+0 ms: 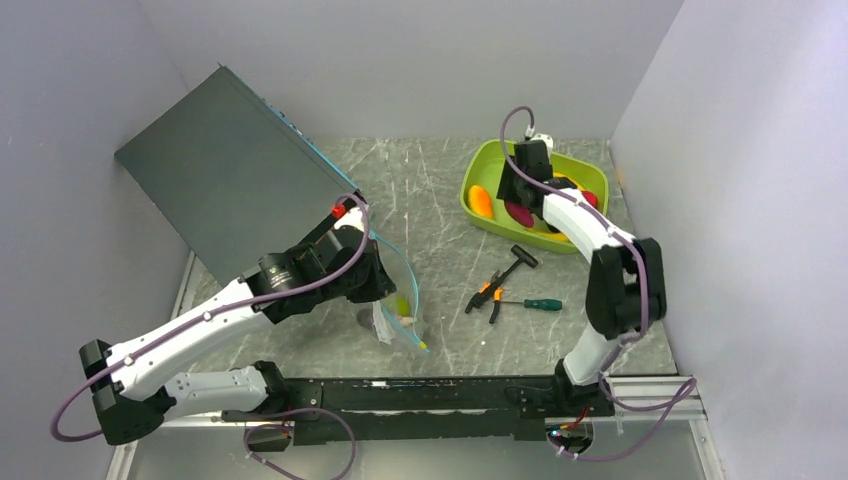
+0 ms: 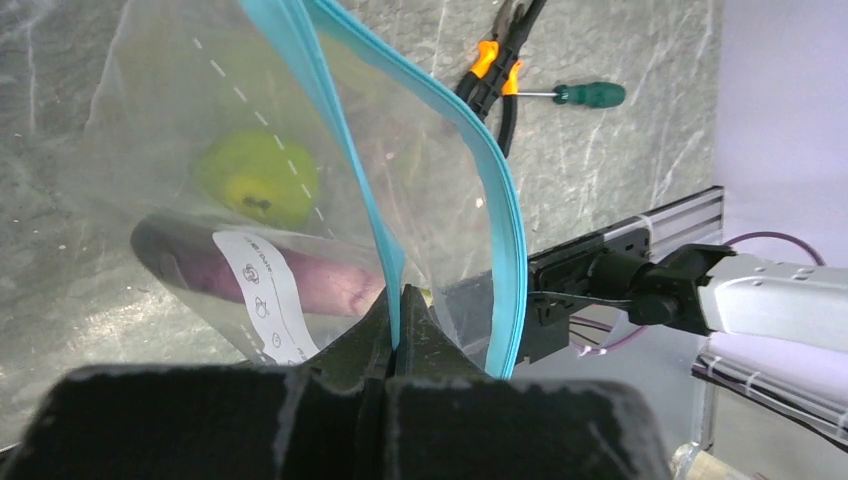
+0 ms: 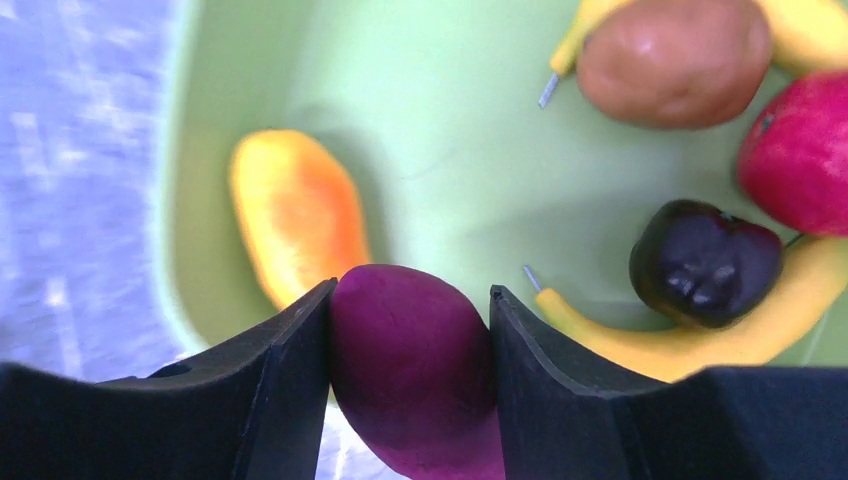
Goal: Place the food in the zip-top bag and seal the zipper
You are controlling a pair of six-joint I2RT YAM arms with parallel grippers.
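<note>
In the right wrist view a purple sweet potato (image 3: 415,370) is pinched between both fingers of my right gripper. It hangs above the green basin (image 1: 470,170), where an orange mango (image 3: 300,210) lies close by. My left gripper is shut on the blue-zippered rim of the clear zip bag (image 2: 505,230). The bag's mouth gapes to the right of the fingers. Inside the bag lie a green fruit (image 2: 260,180) and a purple eggplant (image 2: 190,260), partly behind a white label.
The basin also holds a red fruit (image 3: 805,150), a brown one (image 3: 675,60), a dark one (image 3: 705,262) and a banana (image 3: 690,350). A hammer (image 1: 518,262), pliers (image 1: 486,292) and a screwdriver (image 1: 540,304) lie between basin and bag.
</note>
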